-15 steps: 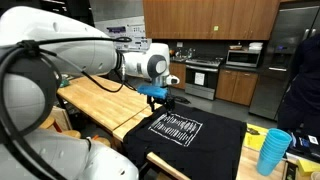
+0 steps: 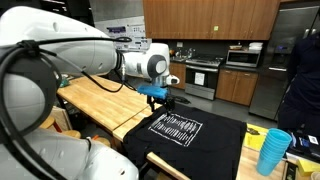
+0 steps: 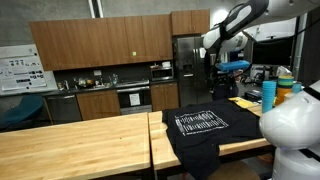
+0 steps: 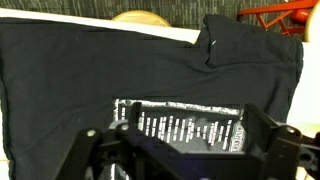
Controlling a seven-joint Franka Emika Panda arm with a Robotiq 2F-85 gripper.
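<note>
A black cloth with a white printed pattern [image 2: 210, 145] lies spread on the table, looking like a shirt. In the second exterior view the cloth [image 3: 197, 152] hangs over the table's front edge. My gripper [image 2: 156, 103] hovers above its printed side. From the wrist, the fingers stand wide apart on either side of the print, and the gripper is open with only cloth visible below. A corner of the cloth [image 4: 245, 45] is folded over at the upper right. The lower part of the cloth is partly hidden by the gripper.
Blue stacked cups [image 2: 272, 152] stand on the right of the table, with yellow items near them. A bare wooden tabletop [image 3: 80, 148] extends left of the cloth. A red frame [image 4: 280, 14] and a round wooden stool top [image 4: 142, 17] show beyond the table's edge.
</note>
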